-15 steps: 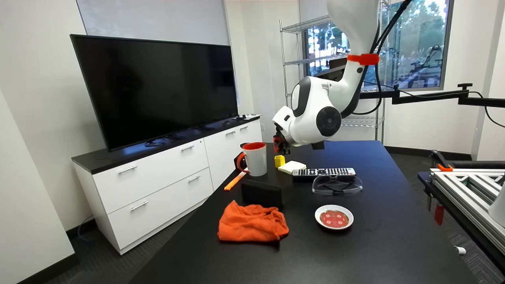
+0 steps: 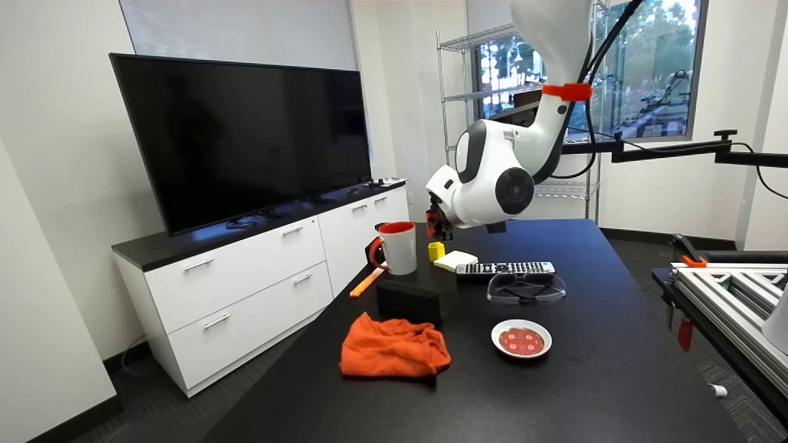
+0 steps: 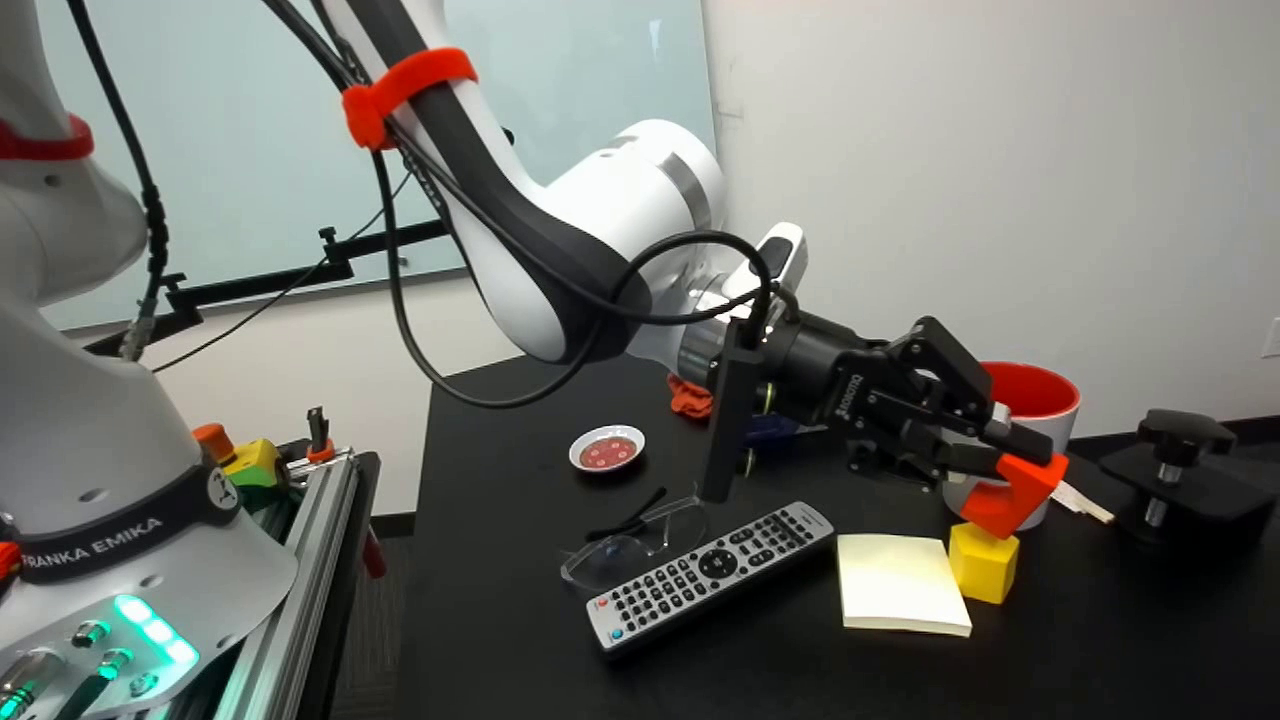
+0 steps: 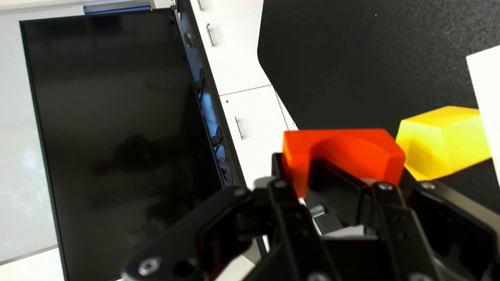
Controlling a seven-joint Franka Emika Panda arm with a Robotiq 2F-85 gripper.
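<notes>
An orange-red block with a curved cutout (image 4: 349, 140) is pinched in my gripper (image 3: 1008, 450), which is shut on it. In exterior view 2 the tilted block (image 3: 1014, 492) appears just above a yellow block (image 3: 984, 564) on the black table; whether they touch I cannot tell. The wrist view has the yellow block (image 4: 445, 143) to the right of the held one. In exterior view 1 the gripper is mostly hidden behind the arm's wrist, and the yellow block (image 2: 436, 251) shows below it.
A white mug with a red inside (image 2: 399, 247) stands close to the gripper. Around lie a pale note pad (image 3: 900, 584), a remote (image 3: 714, 576), glasses (image 2: 526, 289), a small dish (image 2: 502, 347), an orange cloth (image 2: 395, 351) and a black clamp (image 3: 1188, 474). The near tabletop has the orange cloth and the small dish on it.
Hardly anything differs in exterior view 1. The arm and the things on the table look to be in the same places.
</notes>
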